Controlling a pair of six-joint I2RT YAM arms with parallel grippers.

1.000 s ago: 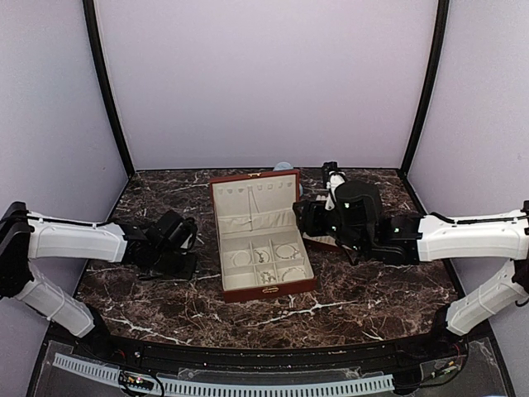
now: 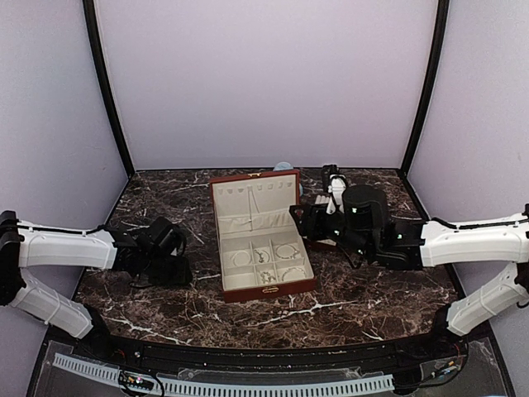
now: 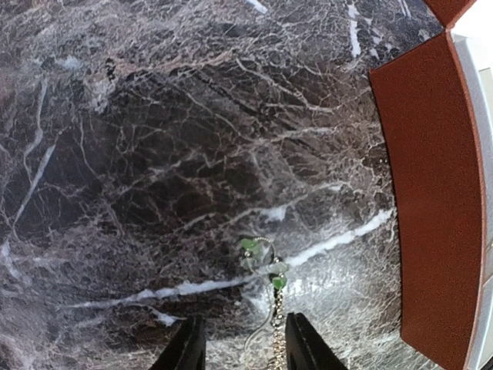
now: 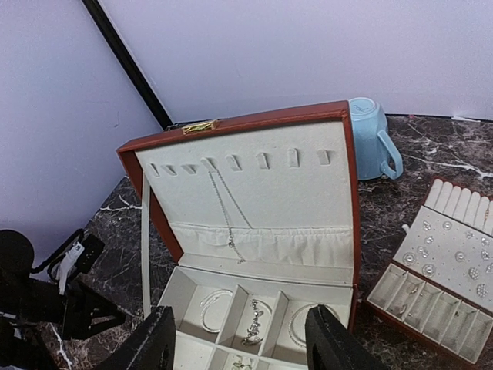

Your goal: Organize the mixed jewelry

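Observation:
On the dark marble table lies a thin chain [image 3: 278, 335] with green stones [image 3: 279, 282], left of the jewelry box. My left gripper is open over it, its fingertips apart, and the chain's lower part runs down between them in the left wrist view. The brown jewelry box [image 2: 269, 289] stands open; bracelets [image 2: 289, 251] lie in its white compartments. From a hook inside the raised lid [image 4: 262, 185] hangs a silver necklace [image 4: 224, 208]. My right gripper is open and empty, held above the box's right side.
Right of the box sits a tray [image 4: 443, 262] with ring rolls, stud earrings and small compartments. Behind the lid stands a light blue mug [image 4: 370, 139]. The table's front strip is clear.
My left arm has shifted slightly to the left. The right arm has moved a little to the right. The box has stayed put.

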